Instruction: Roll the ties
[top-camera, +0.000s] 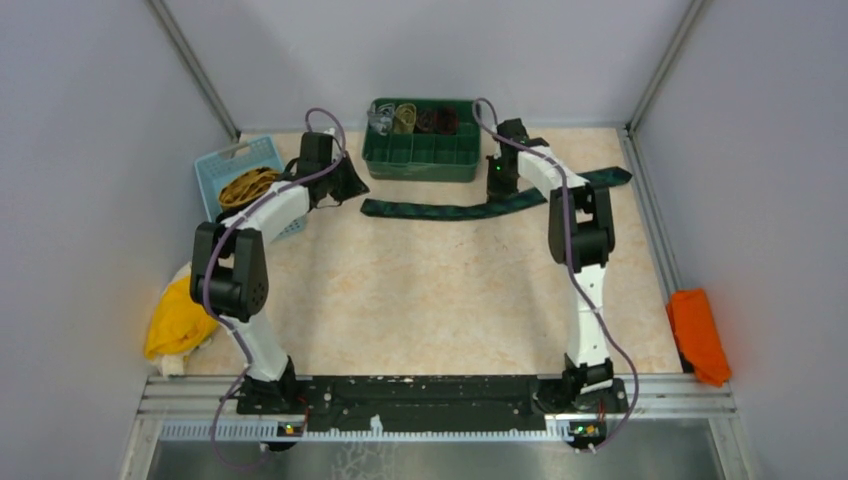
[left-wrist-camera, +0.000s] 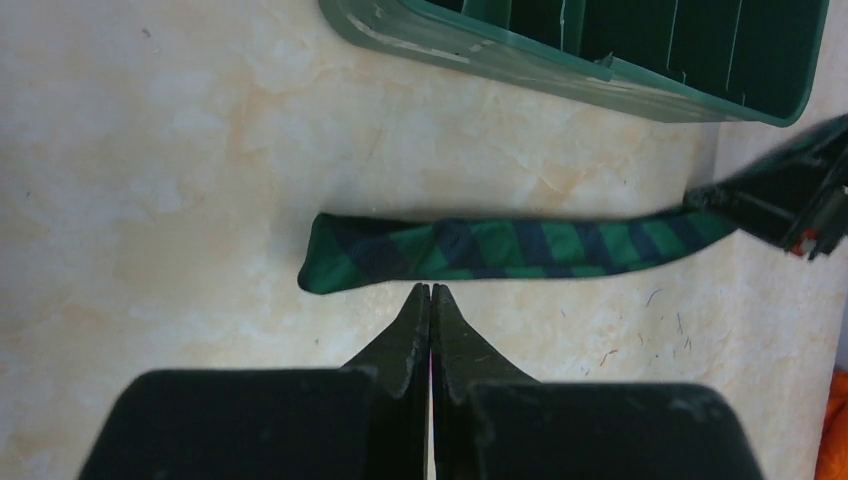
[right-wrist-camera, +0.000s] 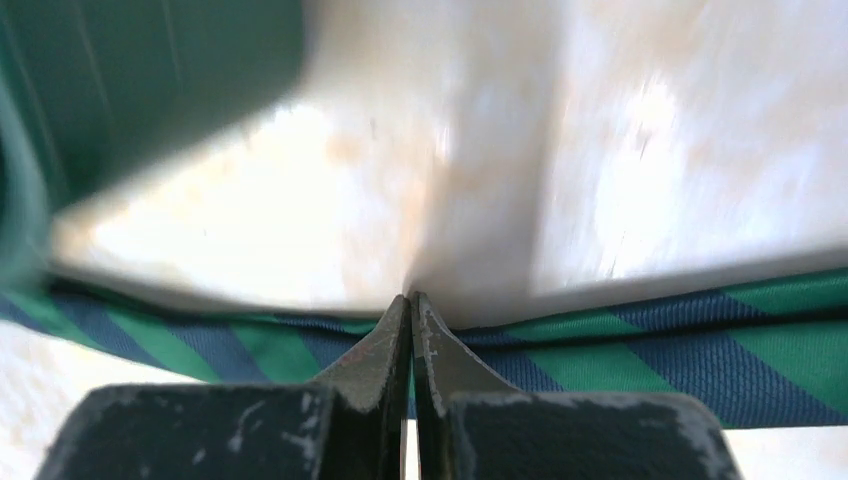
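A long dark green and navy striped tie (top-camera: 430, 212) lies stretched across the far part of the table, slightly bent under my right arm. In the right wrist view my right gripper is shut, its fingertips at the far edge of the tie (right-wrist-camera: 640, 360); no cloth shows between them. The wide-looking left end of the tie (left-wrist-camera: 370, 255) lies flat in the left wrist view. Just on the near side of that end is my left gripper, shut and empty, apart from the fabric as far as I can see.
Behind the tie stands a green divided box (top-camera: 420, 172) with several rolled ties in its back compartments. A blue basket (top-camera: 207, 185) with ties sits at the left. Yellow cloth (top-camera: 180, 320) and orange cloth (top-camera: 698, 335) lie at the sides. The table's middle is clear.
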